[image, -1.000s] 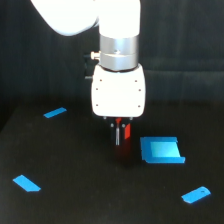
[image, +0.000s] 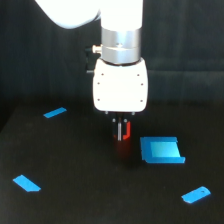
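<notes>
My gripper (image: pixel 120 133) hangs below the white arm, left of the blue square, with its fingers pointing down. A small red object (image: pixel 127 130) shows right at the fingers, partly covered by them. Whether the fingers grip it or merely stand in front of it is too small to make out. To the right, a blue square (image: pixel 162 150) with a lighter blue middle lies flat on the black table (image: pixel 95 185).
Blue tape strips lie on the table at the back left (image: pixel 55 112), front left (image: pixel 26 183) and front right (image: pixel 196 195). Between them the black surface is mostly bare. A dark curtain (image: pixel 190 50) hangs behind.
The arm and gripper have shifted slightly up and to the right in the picture. More of the red object shows beside the fingers. The blue square and tape strips have stayed put.
</notes>
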